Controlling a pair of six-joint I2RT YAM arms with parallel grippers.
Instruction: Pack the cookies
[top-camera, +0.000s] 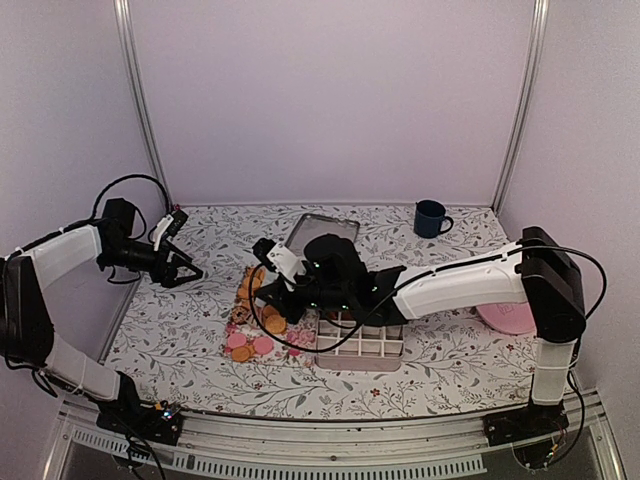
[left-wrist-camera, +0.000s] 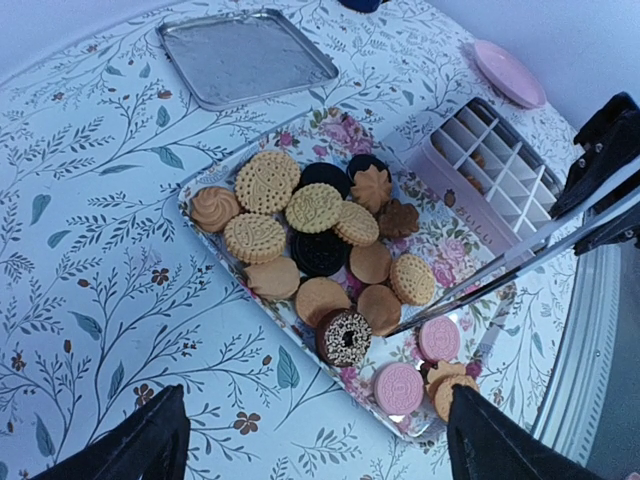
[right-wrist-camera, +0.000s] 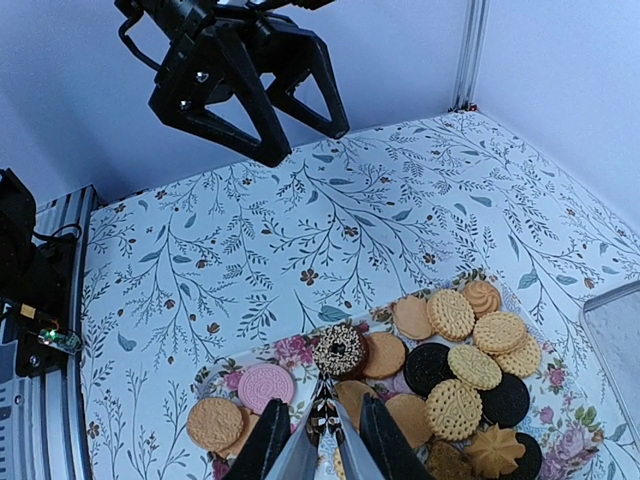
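Assorted cookies crowd a floral tray (left-wrist-camera: 240, 172): pale round biscuits (left-wrist-camera: 255, 238), dark ones (left-wrist-camera: 319, 253), pink ones (left-wrist-camera: 399, 388) and a sprinkled chocolate ring (left-wrist-camera: 343, 338). My right gripper (top-camera: 283, 297) is shut on long metal tongs (left-wrist-camera: 520, 257) that reach down over the tray. Their tips end right by the chocolate ring and a plain tan cookie (left-wrist-camera: 379, 309); no cookie shows clearly between them. To the right stands a pale divided box (left-wrist-camera: 470, 209) with a few cookies in its compartments. Open and empty, my left gripper (top-camera: 188, 271) hovers left of the tray.
A bare metal tray (left-wrist-camera: 250, 60) lies behind the cookies. Far back right stands a dark blue mug (top-camera: 430, 219), and a pink plate (top-camera: 508, 318) rests at the right, partly under the right arm. The left part of the table is clear.
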